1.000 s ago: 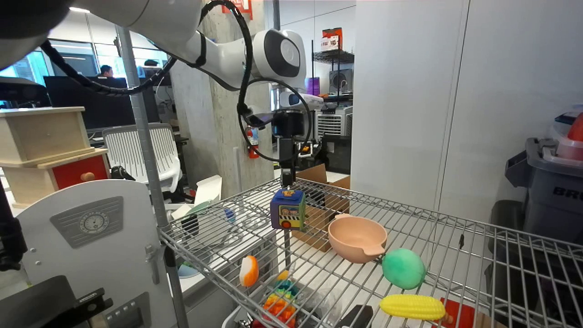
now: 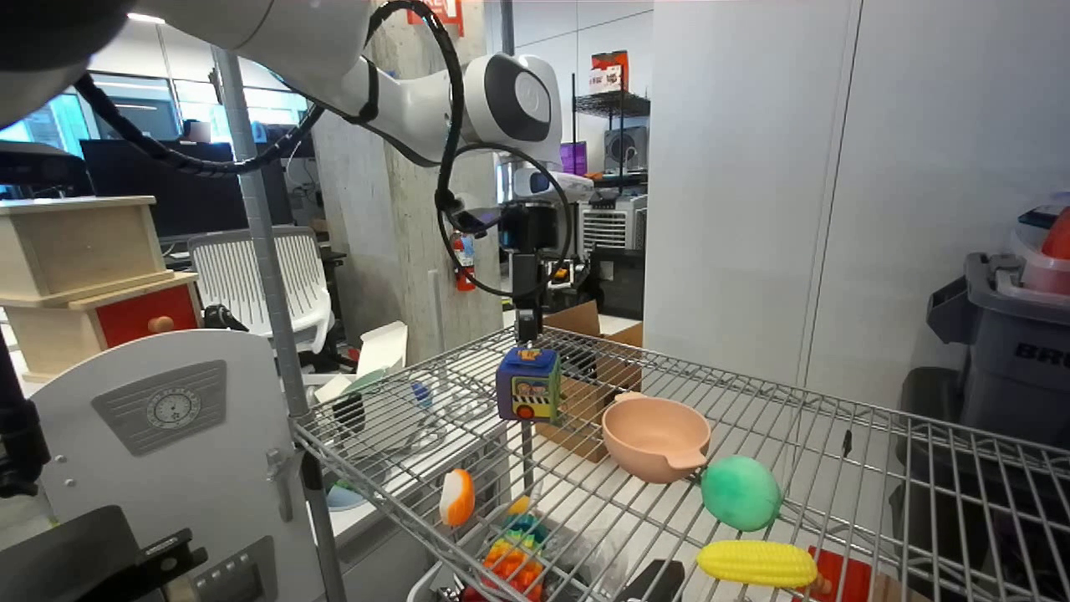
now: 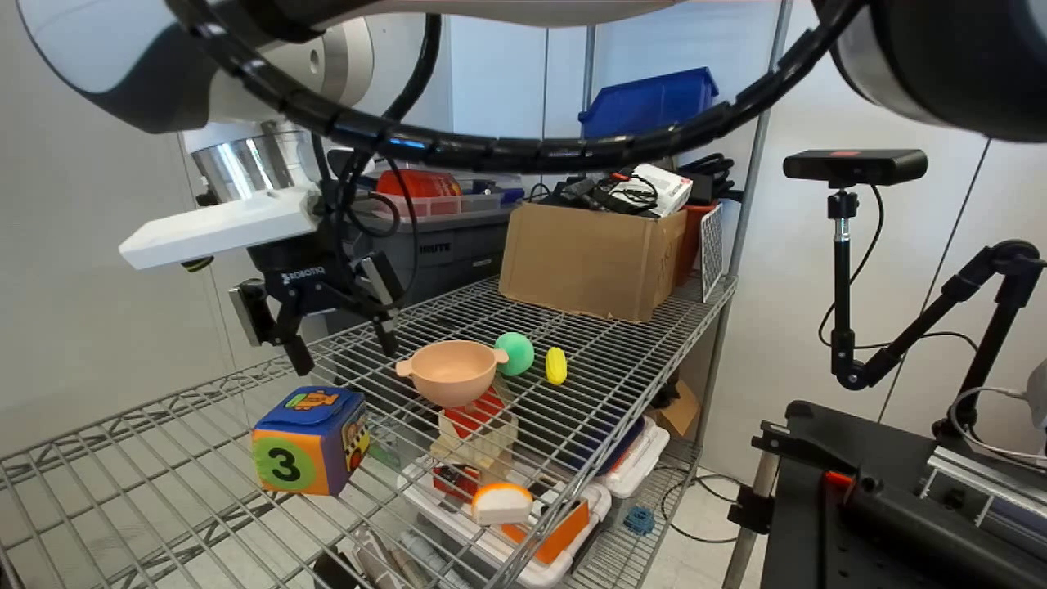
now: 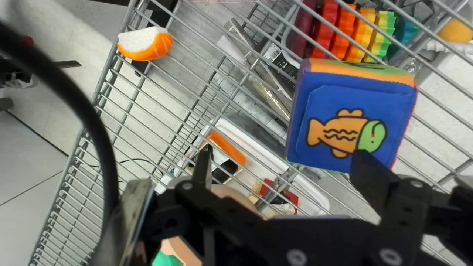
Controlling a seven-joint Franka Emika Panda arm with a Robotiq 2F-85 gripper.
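My gripper [image 3: 343, 359] stands open above the wire shelf, its fingers wide apart and nothing between them. A soft blue cube [image 3: 309, 438] with a fish on top and a number 3 on one side rests on the rack. In the wrist view the cube [image 4: 352, 119] lies beyond the fingertips, nearer the right finger [image 4: 373, 179]. A peach bowl [image 2: 654, 437] with two handles sits on the rack beside the cube, largely hidden behind the gripper in the wrist view. Past the bowl are a green ball [image 2: 740, 492] and a yellow corn cob [image 2: 757, 563].
A toy piece of salmon sushi lies near the shelf's edge. The wire shelf [image 3: 128, 461] has bare room around the cube. A cardboard box [image 3: 589, 257] stands at its far end. Bins and colourful toys show through the wires from below.
The arm, gripper and shelf objects have stayed still. A person's head seen behind the monitor in the background is no longer visible.
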